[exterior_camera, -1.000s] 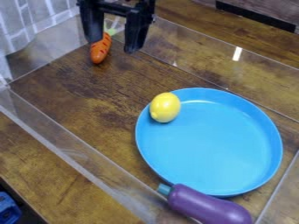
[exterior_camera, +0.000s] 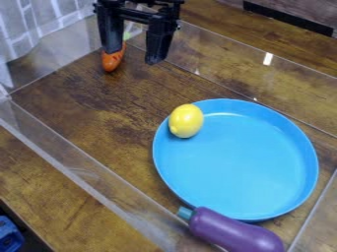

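My dark gripper hangs open at the top of the camera view, its left finger in front of an orange carrot as seen from here; whether it touches the carrot I cannot tell. The carrot lies on the wooden surface at the upper left, its upper part partly hidden. A yellow oval object rests on the left part of a blue plate.
A purple eggplant-like object lies at the lower right, below the plate. Clear walls edge the wooden area. The middle left of the wood is bare.
The gripper has come down a little, staying around the carrot's position. The other objects look unmoved.
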